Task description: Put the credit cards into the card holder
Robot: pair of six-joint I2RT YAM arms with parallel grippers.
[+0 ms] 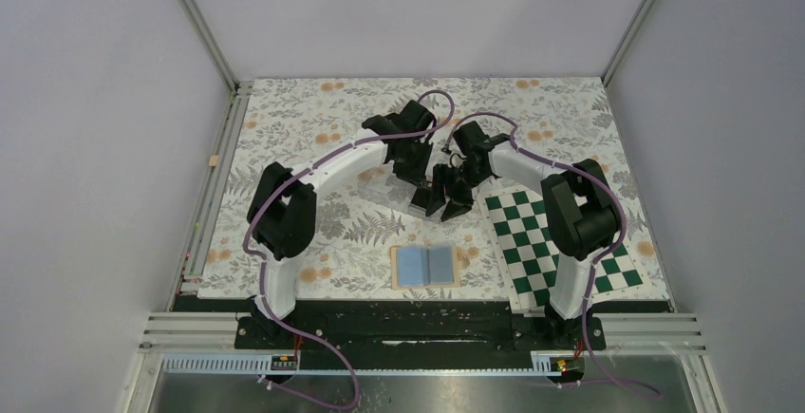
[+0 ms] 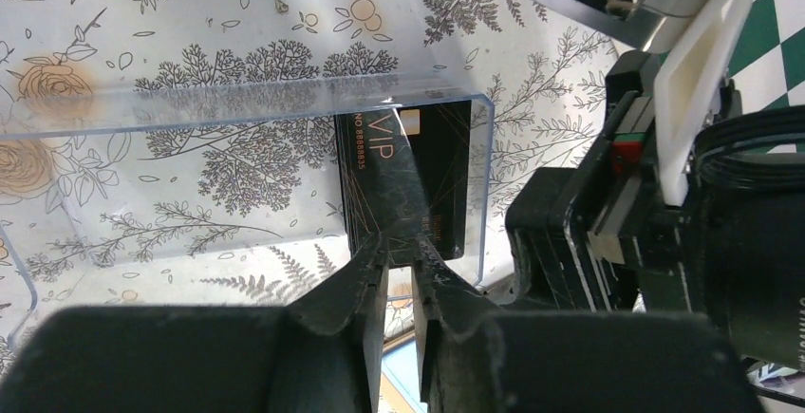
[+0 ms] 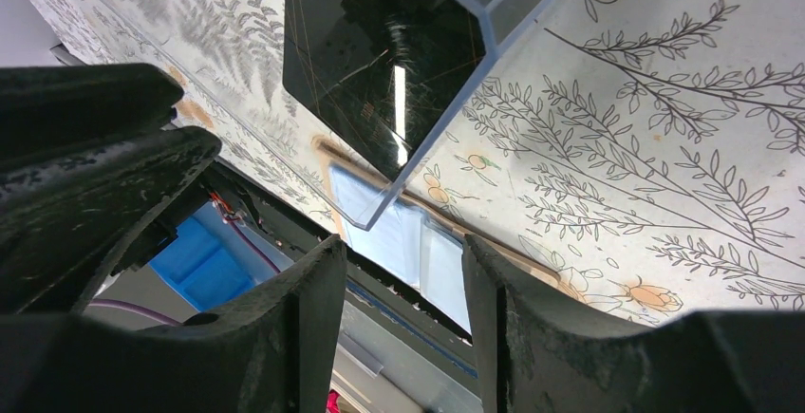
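Note:
Black credit cards (image 2: 378, 176) lie overlapped in a loose stack at one end of a clear box (image 2: 484, 176); the top one reads VIP. Over their near edge is my left gripper, shut, with nothing showing between its fingers. My right gripper is partly open just past the box's corner, its fingers empty, and the black cards (image 3: 380, 62) show through the clear wall. By the table's front edge lies the card holder (image 1: 426, 267), opened flat with blue-grey pockets. From above, the arms partly cover the cards (image 1: 422, 198).
A green and white checkered board (image 1: 527, 242) lies on the right of the table. Both grippers (image 1: 444, 210) are crowded close together over the box. Patterned tabletop (image 1: 323, 252) is clear to the left and around the card holder.

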